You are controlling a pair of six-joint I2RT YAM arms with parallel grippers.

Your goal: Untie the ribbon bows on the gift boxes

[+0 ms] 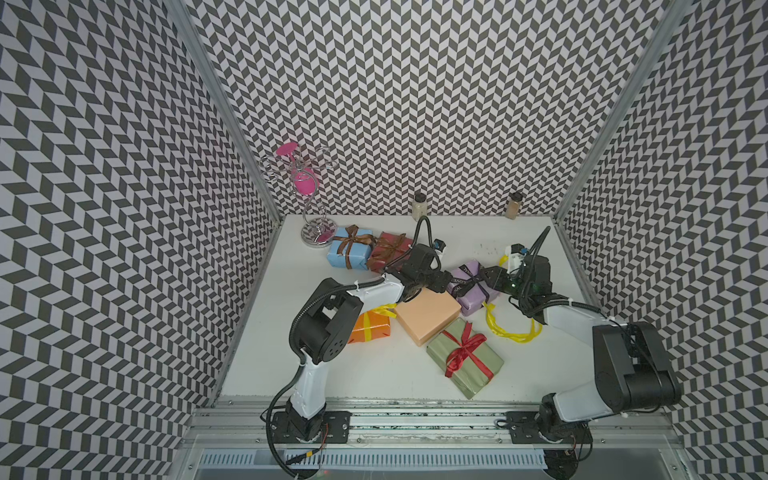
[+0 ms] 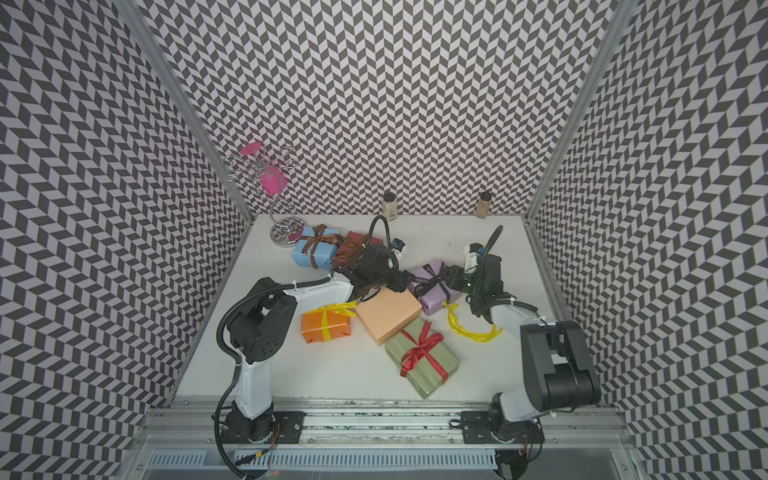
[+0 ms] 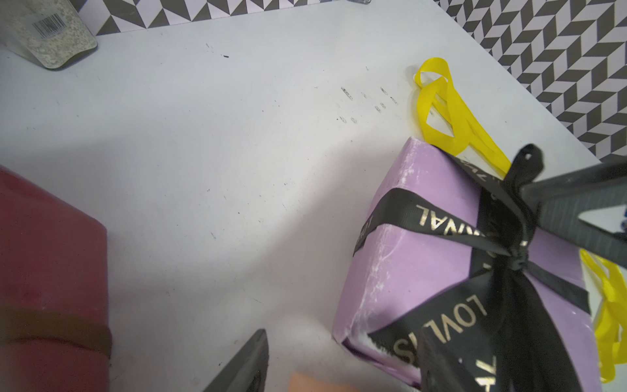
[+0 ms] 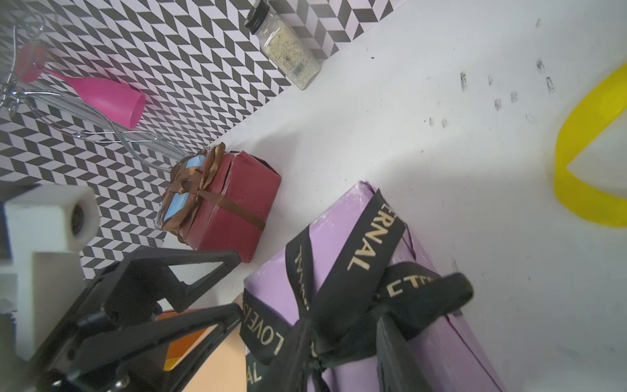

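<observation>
A lilac gift box (image 3: 398, 274) carries a black ribbon (image 3: 457, 313) with gold lettering, knotted on top. My left gripper is open at the box's left front, its fingers low in the left wrist view. My right gripper is over the box top, shut on the black ribbon. A green box (image 1: 448, 352) with a red bow, a blue box (image 1: 340, 256) and a red box (image 4: 241, 189) with brown ribbons, and an orange box (image 2: 316, 332) with yellow ribbon sit around it.
A peach box (image 2: 384, 316) lies front-left of the lilac box. Loose yellow ribbon (image 1: 512, 336) lies on the right. A chrome stand (image 1: 316, 236) with pink cups is back left; two jars (image 1: 512, 208) (image 1: 418, 209) stand at the back. The front left table is otherwise clear.
</observation>
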